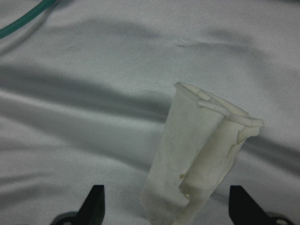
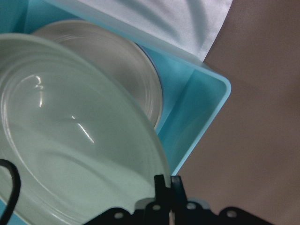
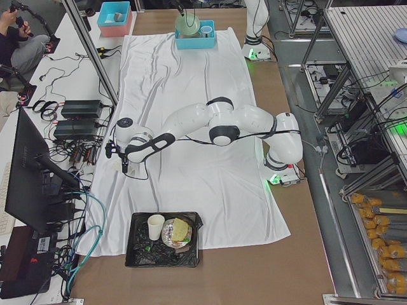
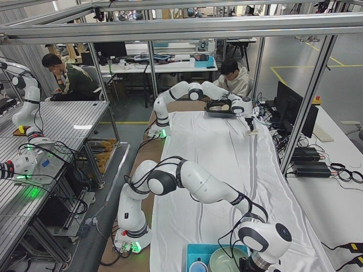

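My left gripper is open over a crushed white paper cup (image 1: 192, 150) lying on the white cloth near the left side of the table; nothing is between its fingers. My right gripper is shut on the rim of a pale green bowl (image 2: 75, 136), which is held tilted at the blue bin (image 2: 197, 112). A grey round dish (image 2: 131, 70) lies in that bin under the bowl. In the camera left view the bin (image 3: 197, 44) also holds a blue cup (image 3: 206, 30).
A black tray (image 3: 137, 251) at the table's near end holds a white cup (image 3: 155, 226) and food on a foil plate. Monitors and cables (image 3: 28, 178) line the left side. The middle of the cloth is clear beneath the left arm.
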